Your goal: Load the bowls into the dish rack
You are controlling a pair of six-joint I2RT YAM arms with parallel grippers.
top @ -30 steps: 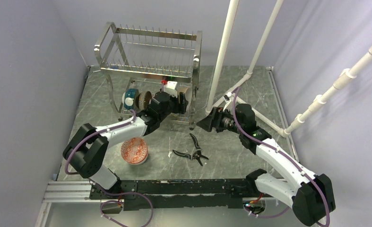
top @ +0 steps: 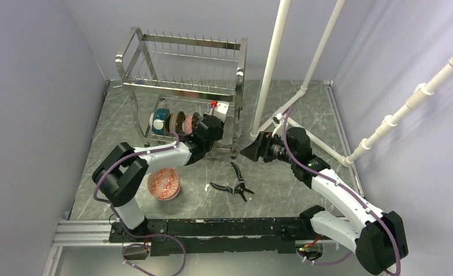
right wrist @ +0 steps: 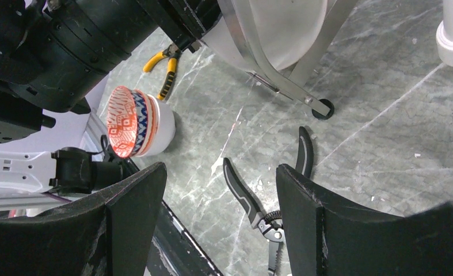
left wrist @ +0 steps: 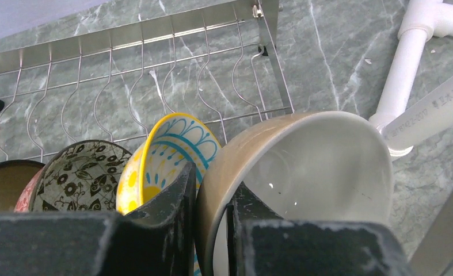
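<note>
On the lower tier of the steel dish rack (top: 183, 86) several bowls stand on edge, among them a teal bowl (top: 159, 121), a black floral bowl (left wrist: 74, 175) and a yellow patterned bowl (left wrist: 178, 146). My left gripper is shut on the rim of a white bowl with a beige outside (left wrist: 322, 167), at the rack's right end. My right gripper stands apart, right of the rack, its fingers parted with nothing between them. A stack of bowls (top: 164, 183) sits on the floor at the front left.
Pruning shears (top: 238, 187) lie before the rack, and yellow-handled pliers (right wrist: 169, 75) show in the right wrist view. A white pipe frame (top: 270, 63) stands right of the rack. The grey floor is clear around the shears.
Over the last second my left arm and gripper have shifted right, toward the rack's right end. My right arm looks unchanged.
</note>
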